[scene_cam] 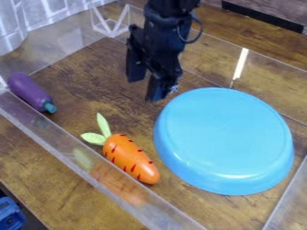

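A black robot arm reaches down from the top, its gripper [151, 75] hanging above the wooden floor of the tray, just above and left of a large light blue disc [223, 138]. Its fingers point downward; whether they are apart or closed is hard to make out. An orange toy carrot [127, 157] with red marks and pale green leaves lies at the lower middle. A purple toy eggplant [30, 92] lies at the left.
Clear plastic walls [90, 172] border the tray. A blue object [9, 214] sits outside at the lower left. The wood left of the gripper is bare.
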